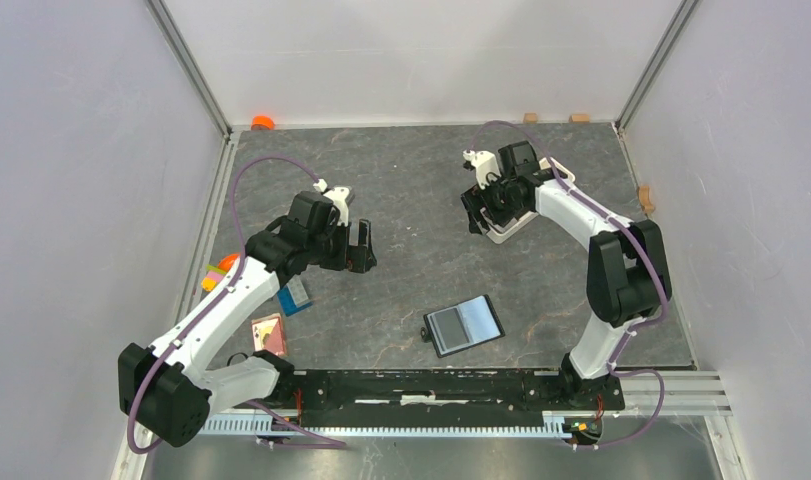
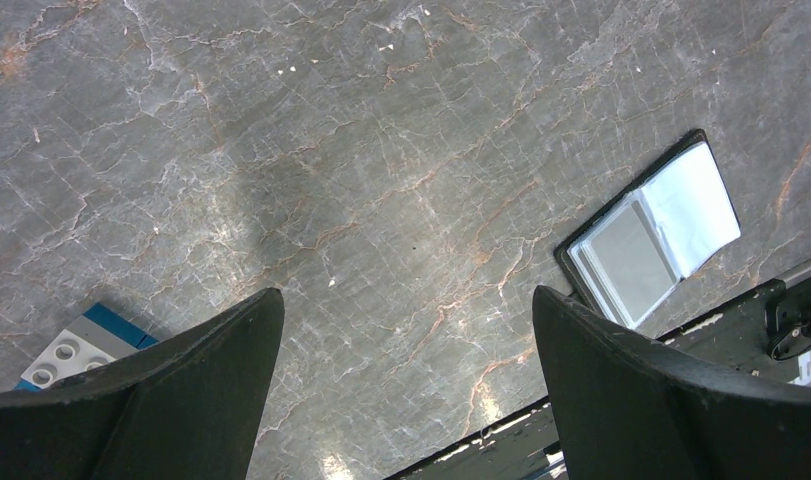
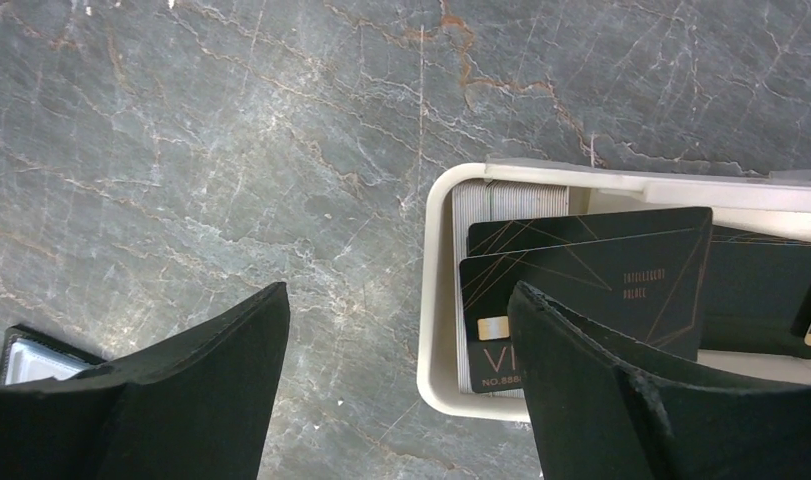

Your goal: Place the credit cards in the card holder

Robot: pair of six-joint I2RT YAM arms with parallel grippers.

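Observation:
Black credit cards (image 3: 601,280) lie overlapping in a white tray (image 3: 435,300), seen in the right wrist view. My right gripper is open above the tray's left end; one finger overlaps the cards, the other is over bare table, and nothing is gripped. From the top, this gripper (image 1: 479,216) and its arm cover much of the tray (image 1: 508,231). The card holder (image 1: 463,325), dark-edged with clear sleeves, lies opened flat near the front edge. At left-centre my left gripper (image 1: 360,247) stands open and empty over bare table, its fingers wide apart in its wrist view (image 2: 409,295).
Around the left arm lie a blue-and-grey block piece (image 1: 294,296), a red-edged box (image 1: 269,334) and colourful items (image 1: 219,272). An orange object (image 1: 263,122) sits at the back left. The table's middle is free.

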